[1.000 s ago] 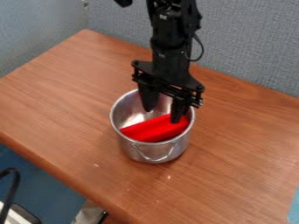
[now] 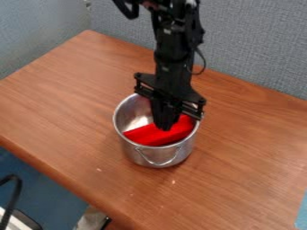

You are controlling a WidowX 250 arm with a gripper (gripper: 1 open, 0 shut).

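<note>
A silver metal pot point(image 2: 155, 154) with a wire handle stands on the wooden table. Inside it lies a long red object point(image 2: 153, 136), resting across the bottom and up toward the right wall. My black gripper point(image 2: 166, 122) points down into the top of the pot, above the red object's right part. It looks shut, with nothing visible between its fingers, though its tips are dark and partly hard to make out against the pot.
The wooden table point(image 2: 72, 99) is bare to the left and right of the pot. Grey padded walls point(image 2: 252, 54) line the back. A black cable point(image 2: 13, 198) hangs at the lower left, off the table edge.
My gripper has drawn shut from a wider spread and sits slightly lower and to the left in the pot. The pot stays in place.
</note>
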